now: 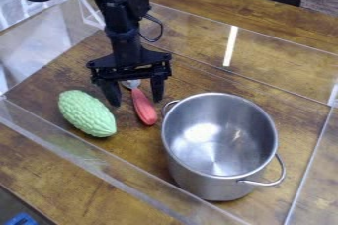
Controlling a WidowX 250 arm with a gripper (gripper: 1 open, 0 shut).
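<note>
My gripper hangs open in the middle of the view, its dark fingers spread above a red-handled utensil. Whether it touches the utensil I cannot tell. To its lower left lies a green knobbly vegetable-like object. To the right stands a large steel pot with side handles, empty inside.
The wooden table is clear behind the pot and at the back right. A clear edge or panel runs along the left and front left, near the green object. A white strip lies at the back.
</note>
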